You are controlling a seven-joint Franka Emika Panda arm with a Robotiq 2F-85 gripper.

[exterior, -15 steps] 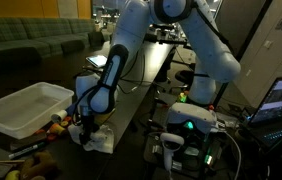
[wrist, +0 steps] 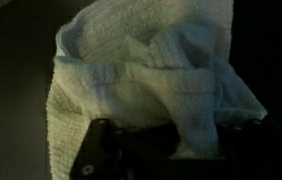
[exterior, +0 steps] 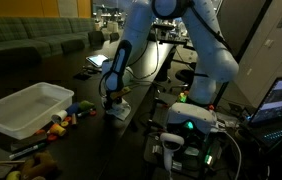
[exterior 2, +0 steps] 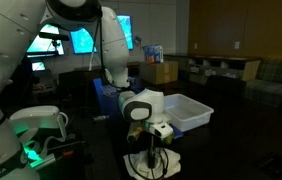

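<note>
A white, textured cloth (wrist: 131, 90) lies crumpled on the dark table. It fills most of the wrist view, and a raised fold of it runs down between my dark fingers. My gripper (exterior: 115, 108) points down at the tabletop and is shut on that fold. In exterior view 1 the cloth (exterior: 123, 112) shows around the fingertips. From the other side, exterior view 2 has the cloth (exterior 2: 163, 165) spread beneath the gripper (exterior 2: 153, 156). The fingertips themselves are partly hidden by the fabric.
A white bin (exterior: 26, 110) stands left of the arm. Coloured toys and small objects (exterior: 56, 130) lie along its near side, with brown items (exterior: 39, 165) at the table's near left. Bare dark table (exterior: 91, 155) lies in front of the cloth.
In exterior view 1 my gripper has moved right and away from the bin and toys. The cloth has shifted the same way with it and looks more bunched.
</note>
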